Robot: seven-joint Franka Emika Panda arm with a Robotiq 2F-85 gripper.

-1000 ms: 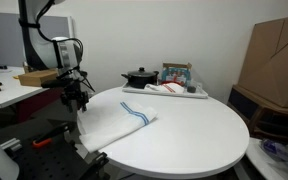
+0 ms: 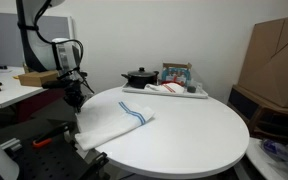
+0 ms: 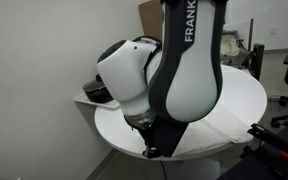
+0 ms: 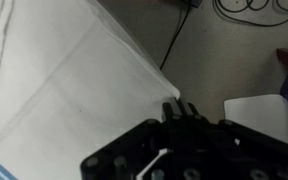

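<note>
A white towel with blue stripes (image 2: 124,118) lies over the left side of the white round table. One corner rises past the table's left edge to my gripper (image 2: 80,108), which is shut on it. In the wrist view, the towel (image 4: 79,90) fills the left half and narrows to a corner at the fingertips of my gripper. The pinch itself is small and dark there. From the other side, the arm hides much of the towel (image 3: 219,125).
A black pot (image 2: 141,77) and a tray (image 2: 174,91) with a red and white cloth (image 2: 167,88) stand at the table's back. The table's middle and right are bare. Below the gripper is floor with black cables (image 4: 254,12).
The towel has slid slightly left on the table, and its far right corner has drawn in. My gripper has shifted a little left and down, with the towel corner still at its fingertips.
</note>
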